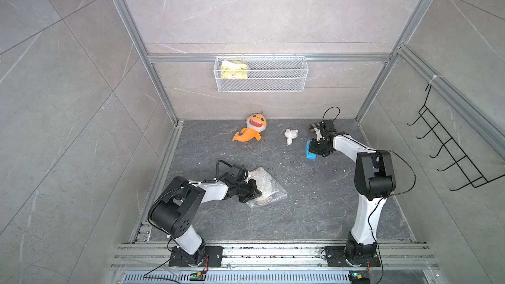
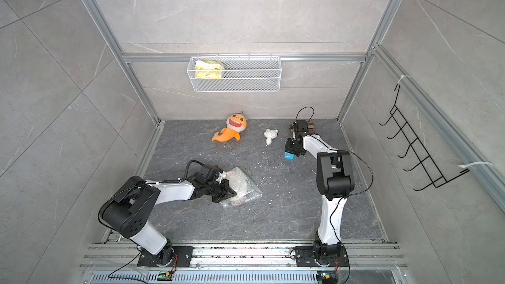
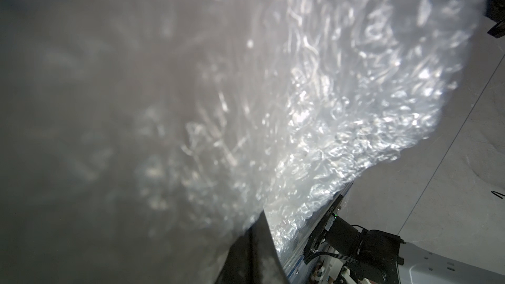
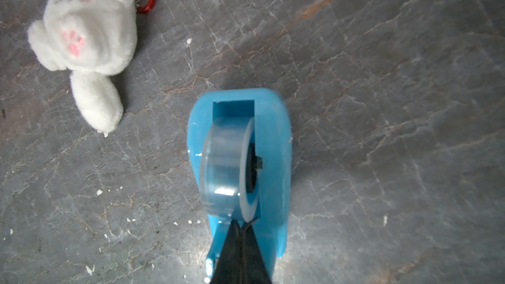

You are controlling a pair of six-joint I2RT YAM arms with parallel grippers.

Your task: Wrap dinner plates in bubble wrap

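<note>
A sheet of bubble wrap (image 1: 271, 189) lies at front centre-left of the floor, with a pale round shape, apparently a plate, under it. My left gripper (image 1: 252, 192) is down at the wrap's left side. In the left wrist view the crumpled wrap (image 3: 363, 100) fills most of the picture around the dark fingertips, which look shut. My right gripper is shut, its fingertips together at the blue tape dispenser (image 4: 276, 168) beside the clear tape roll (image 4: 223, 168), with nothing visible between them.
An orange shark toy (image 1: 247, 131) and a white plush toy (image 1: 291, 135) lie at the back. A brown item (image 1: 313, 127) is partly hidden by the right arm. A wire basket (image 1: 273, 76) hangs on the back wall, hooks (image 1: 447, 147) on the right. The front right floor is clear.
</note>
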